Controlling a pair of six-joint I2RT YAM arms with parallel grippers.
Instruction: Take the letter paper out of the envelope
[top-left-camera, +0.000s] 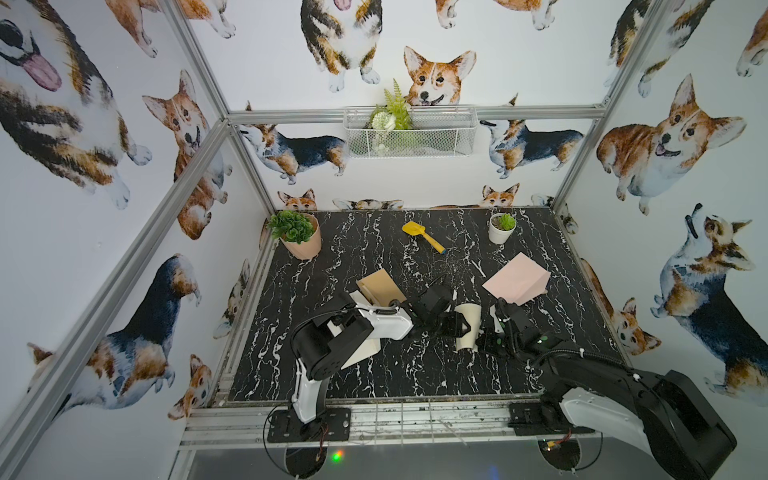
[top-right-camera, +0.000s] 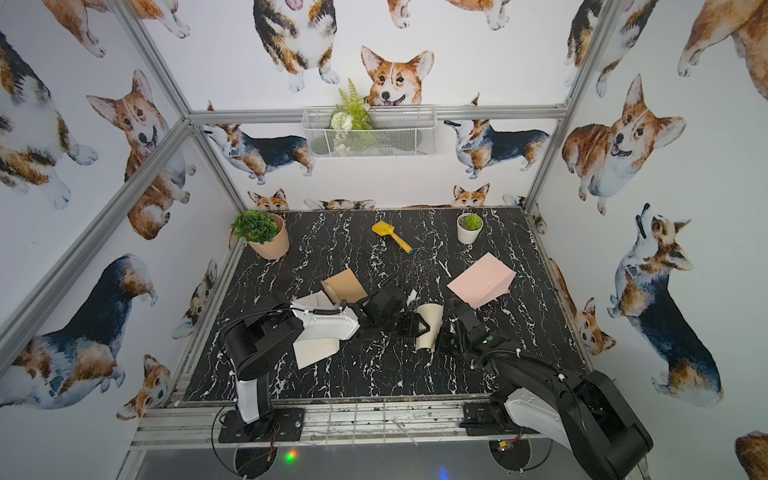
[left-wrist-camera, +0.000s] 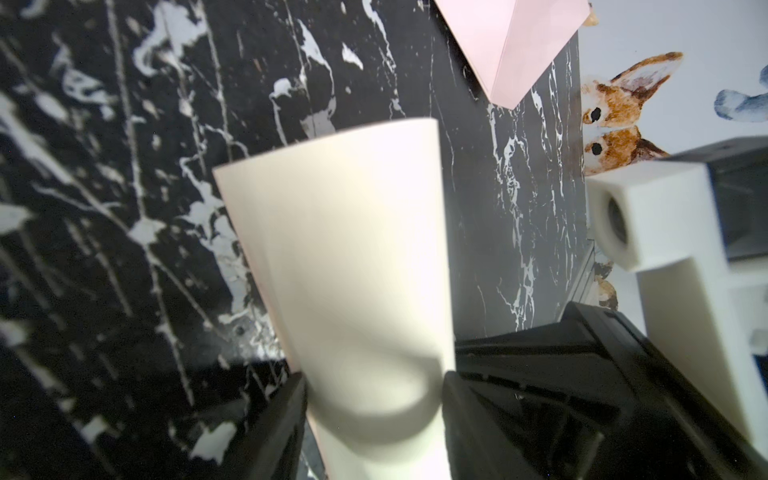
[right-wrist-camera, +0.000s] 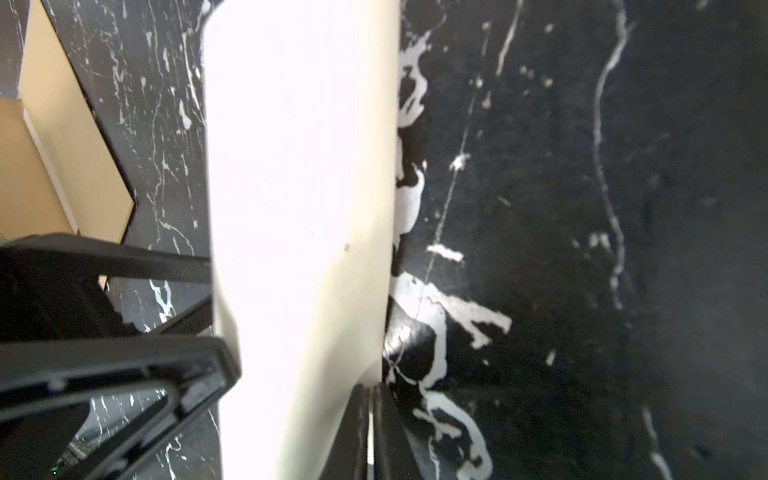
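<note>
The cream letter paper (left-wrist-camera: 360, 240) is bent into a curve above the dark marbled table. My left gripper is part open, with one finger (left-wrist-camera: 280, 428) at each side of the sheet. In the right wrist view the sheet (right-wrist-camera: 300, 200) stands tall, and my right gripper is shut on its edge, a thin pale line showing between the fingertips. A pink envelope (top-left-camera: 516, 278) lies apart at the back right. Partly covered by the left arm are a tan envelope (top-left-camera: 381, 286) and a white folded piece (top-right-camera: 316, 352); which envelope held the sheet cannot be told.
A yellow scoop (top-left-camera: 422, 236) lies at the back middle. Potted plants stand at the back left (top-left-camera: 297, 234) and back right (top-left-camera: 501, 229). Both arms sit close together around the sheet. Bare table lies in front of the scoop and along the right.
</note>
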